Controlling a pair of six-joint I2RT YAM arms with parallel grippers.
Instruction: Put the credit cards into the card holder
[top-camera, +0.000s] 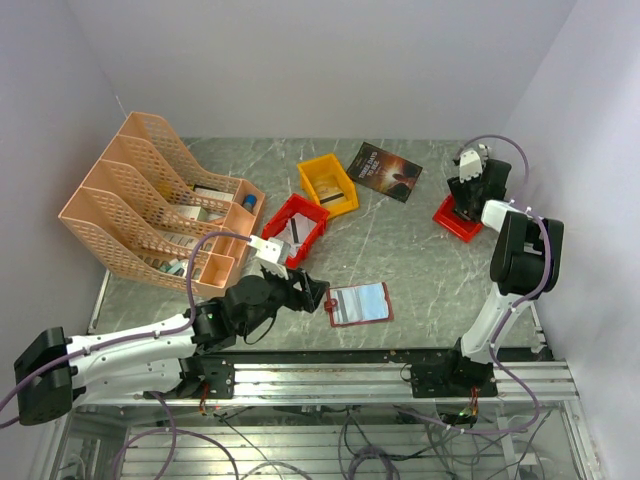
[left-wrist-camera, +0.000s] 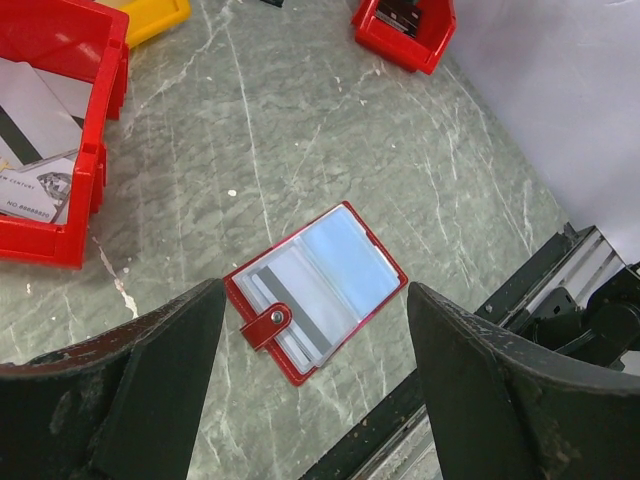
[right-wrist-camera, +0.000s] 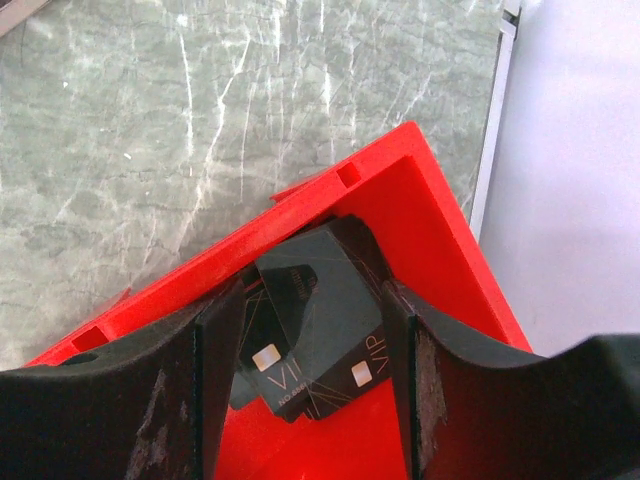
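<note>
My right gripper is down in a red bin (right-wrist-camera: 440, 230), its fingers part open around a pile of dark cards (right-wrist-camera: 320, 300) with gold chips; whether they touch them is unclear. The bin (top-camera: 458, 230) sits at the table's right in the top view. An open card holder (left-wrist-camera: 340, 250) with red edging and clear sleeves lies at the front middle. My left gripper stands open above the table near it, nothing between its fingers.
Another red bin (top-camera: 320, 222) holding pale cards, a yellow bin (top-camera: 350, 200), a dark booklet (top-camera: 383, 170) and a peach organizer (top-camera: 110, 230) stand behind and left. A wall borders the right.
</note>
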